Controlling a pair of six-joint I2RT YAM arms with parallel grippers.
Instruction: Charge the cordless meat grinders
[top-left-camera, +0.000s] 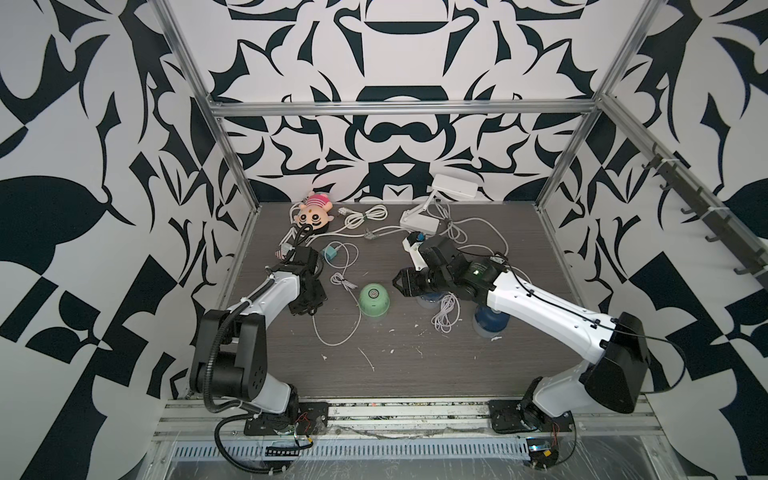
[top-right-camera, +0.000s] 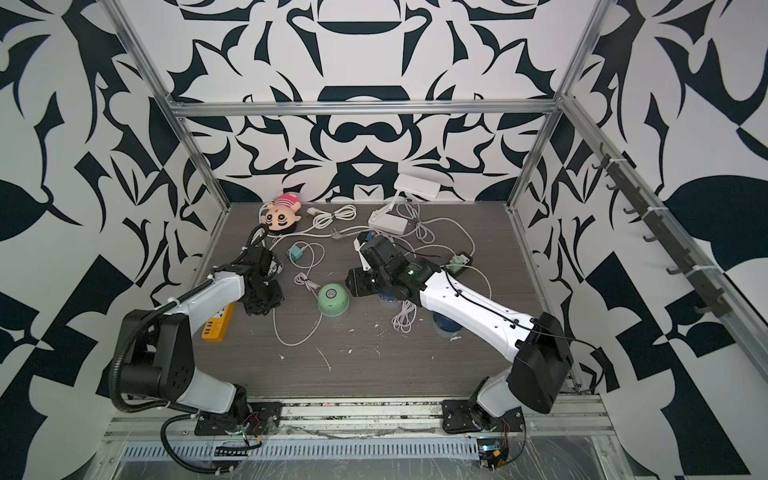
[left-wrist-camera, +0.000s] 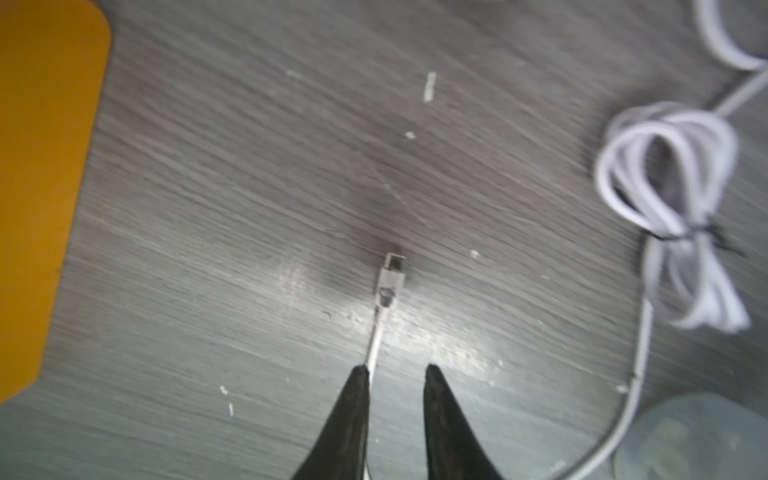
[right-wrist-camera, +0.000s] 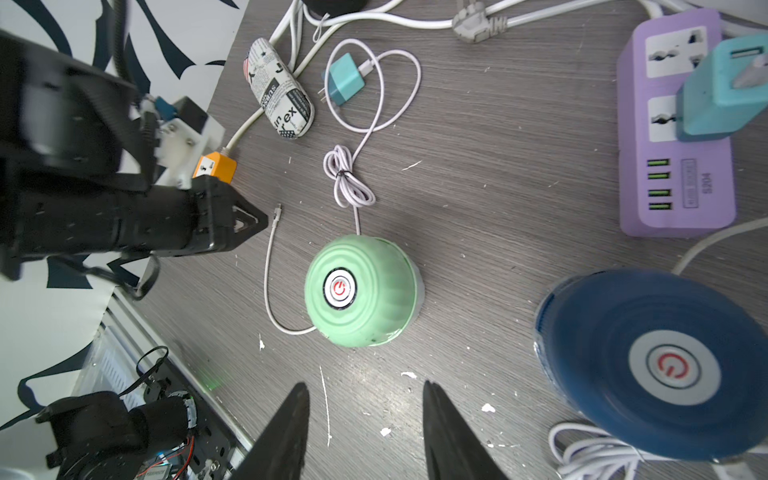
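A green-topped grinder (right-wrist-camera: 364, 292) sits mid-table, a white cable (right-wrist-camera: 268, 276) from a loose teal adapter curving past it to a bare connector tip (left-wrist-camera: 390, 280). Over that tip hovers my left gripper, open and empty, the plug lying on the table beyond its fingers. My right gripper is open with nothing between its fingers, above the table near the green grinder. Two blue-topped grinders stand to the right; one blue lid (right-wrist-camera: 656, 360) shows large in the right wrist view, the other (top-left-camera: 490, 321) in the top left view. The purple power strip (right-wrist-camera: 676, 176) carries a teal adapter (right-wrist-camera: 724, 88).
Another teal adapter (right-wrist-camera: 345, 78) lies loose on the cable side. A doll (top-left-camera: 313, 213), a white lamp (top-left-camera: 420, 221) and coiled cords (top-left-camera: 366, 216) line the back. An orange block (top-right-camera: 217, 321) is at left. The front centre is clear.
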